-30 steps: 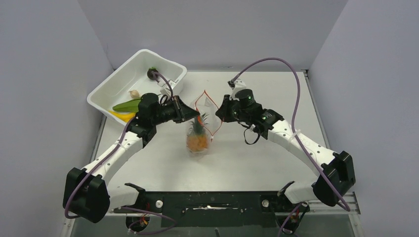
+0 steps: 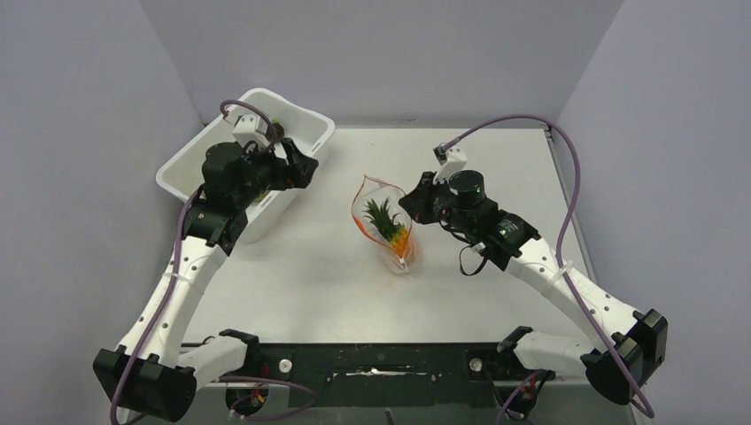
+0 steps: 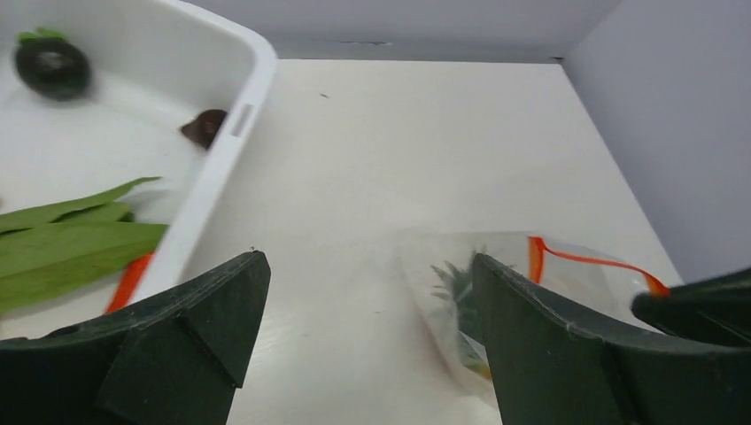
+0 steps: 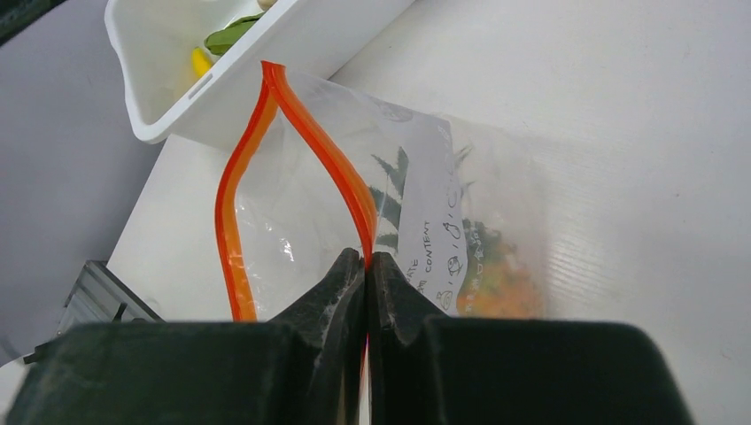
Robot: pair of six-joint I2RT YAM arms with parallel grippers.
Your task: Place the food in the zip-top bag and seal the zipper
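Note:
A clear zip top bag (image 2: 396, 255) with an orange zipper hangs from my right gripper (image 2: 413, 204), which is shut on its rim; in the right wrist view the fingers pinch the orange zipper strip (image 4: 336, 164). The bag's mouth gapes. Inside it is a pineapple (image 2: 387, 223), green leaves upward. Away to the left, my left gripper (image 2: 305, 165) stands open beside the white bin's right edge. Nothing is between its fingers in the left wrist view, where the bag's orange rim (image 3: 589, 258) shows beyond the right finger.
A white bin (image 2: 312, 121) stands at the back left. It holds a dark round vegetable (image 3: 53, 66), long green leaves or pods (image 3: 80, 248) and a yellow item (image 4: 202, 62). Bare table lies in front of the bag and to its right.
My left gripper has opened, let go of the bag's left rim and moved left and back toward the bin. The right gripper has shifted right, carrying the bag and pineapple along.

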